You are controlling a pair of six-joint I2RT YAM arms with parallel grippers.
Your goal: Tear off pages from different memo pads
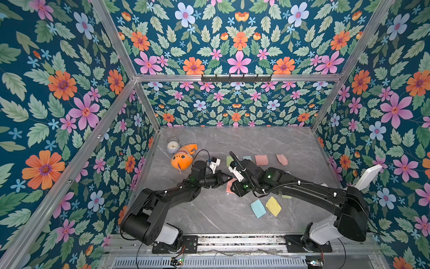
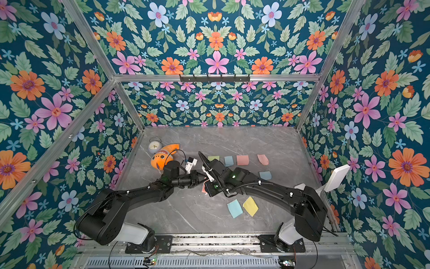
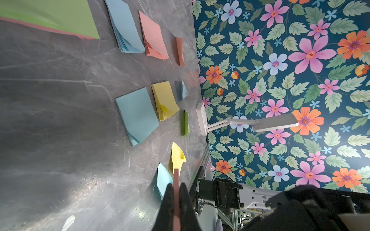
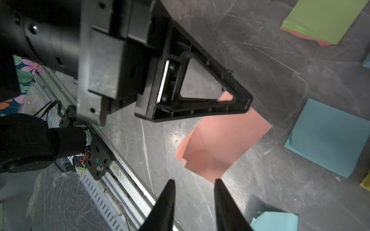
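My left gripper is shut on a pink memo pad (image 4: pixel 227 142), held up between its fingers. My right gripper is open above the table, close to that pad, with nothing between its fingers. Around them lie a green pad (image 4: pixel 323 17) with pink beneath, blue pads (image 3: pixel 136 115) (image 3: pixel 125 27), a pink pad (image 3: pixel 153 34) and a yellow pad (image 3: pixel 165 100). Loose-looking yellow (image 2: pixel 250 206) and light blue (image 2: pixel 234 208) sheets lie toward the front right.
An orange plush toy (image 1: pixel 181 159) and an alarm clock (image 1: pixel 173 145) stand at back left. A white lamp (image 2: pixel 336 177) is at the right edge. The front left of the table (image 2: pixel 152 213) is mostly bare beside the left arm.
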